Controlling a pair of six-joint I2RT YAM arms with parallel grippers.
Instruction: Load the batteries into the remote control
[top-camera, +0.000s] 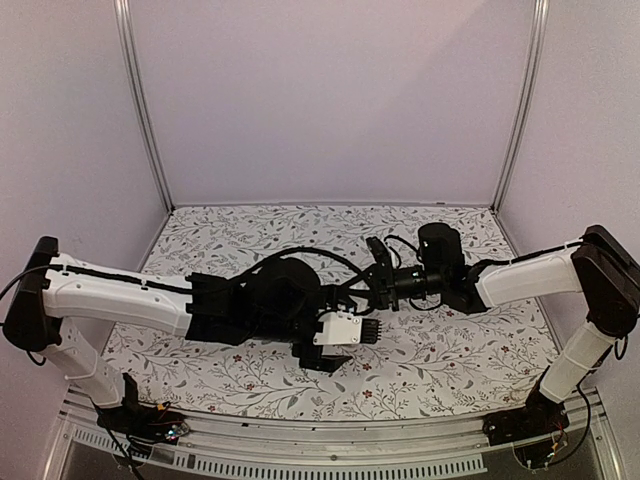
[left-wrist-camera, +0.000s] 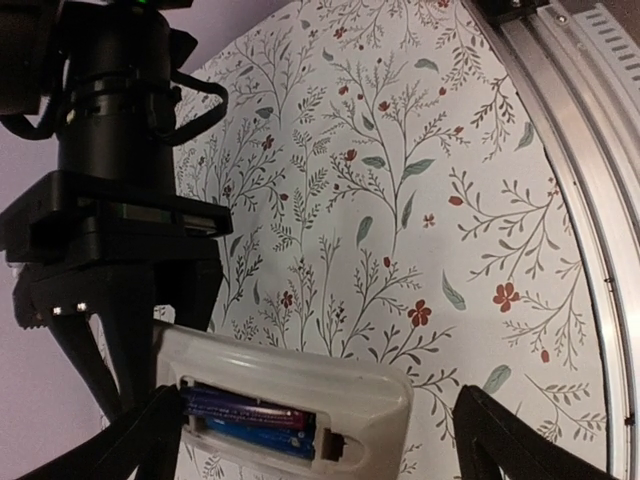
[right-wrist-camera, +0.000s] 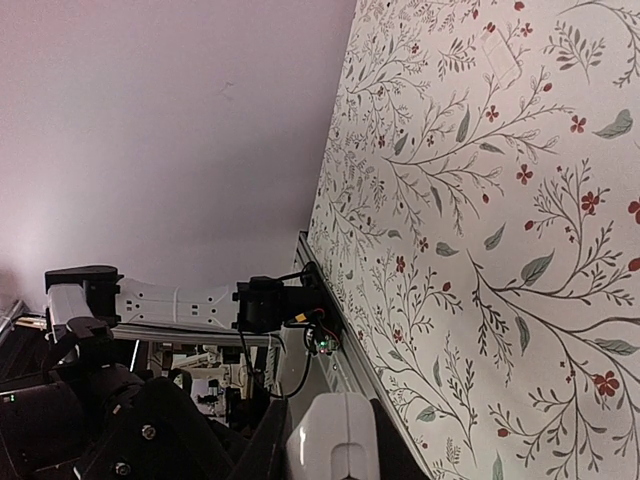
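A white remote control, also at the bottom of the right wrist view (right-wrist-camera: 332, 435), is held by my right gripper, which is shut on its end. Its open compartment shows a purple battery (left-wrist-camera: 245, 408) above a blue battery (left-wrist-camera: 250, 436); whether they are fully seated is unclear. My left gripper is open, its two fingers on either side of the remote; contact cannot be told. In the top view the left gripper's body hides most of the remote.
The floral table (top-camera: 220, 375) is otherwise clear. Walls surround it at back and sides, and a metal rail (top-camera: 330, 430) runs along the front edge.
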